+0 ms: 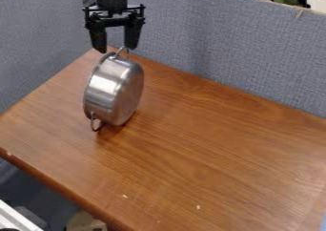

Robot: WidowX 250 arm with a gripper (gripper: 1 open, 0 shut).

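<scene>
A steel pot (114, 90) with two loop handles stands tipped on its side on the wooden table (216, 149), toward the left back. Just above its upper handle, at the top of the view, hangs my black gripper (116, 38), its two fingers apart and pointing down. Nothing shows held between them.
Grey padded walls (230, 44) border the table at the back and left. The right and front of the table are clear. Some objects lie beyond the wall at the top right and below the table's front left edge.
</scene>
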